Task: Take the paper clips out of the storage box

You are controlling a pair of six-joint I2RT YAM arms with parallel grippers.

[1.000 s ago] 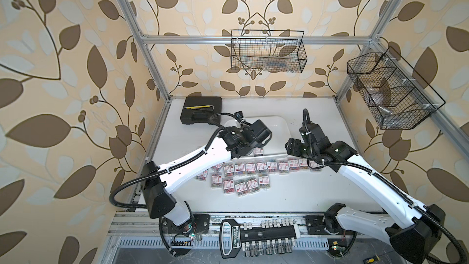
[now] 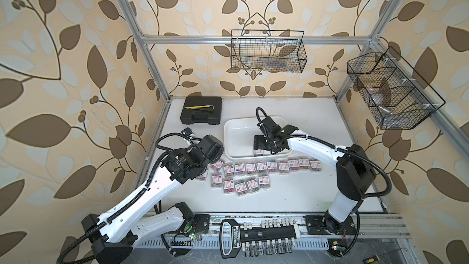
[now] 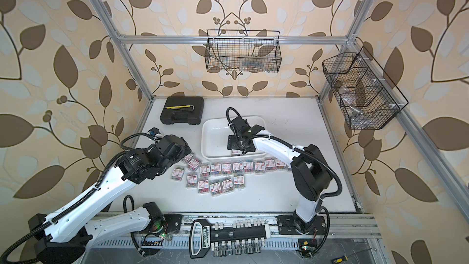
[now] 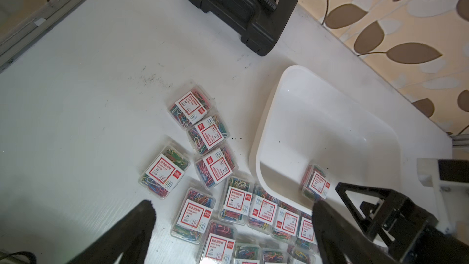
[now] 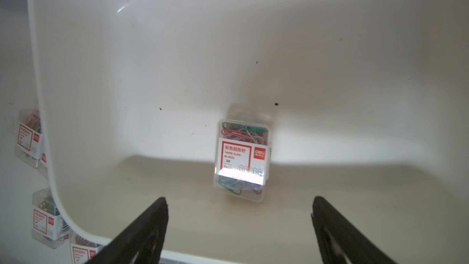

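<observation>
One clear box of coloured paper clips lies label-up on the floor of the white storage box, near its front wall. My right gripper is above the storage box, open, with the clip box framed between and beyond its fingers. Several more clip boxes, such as one, lie on the table in front of the storage box and to its left. Over these on the left hangs my left gripper, open and empty, its fingers wide apart.
A black case with a yellow knife on top stands at the back left. Wire baskets hang on the back and right walls. Bare table lies right of the storage box.
My left arm has swung left, away from the storage box. The right arm has reached left over the storage box, and its gripper now partly covers the clip box from above.
</observation>
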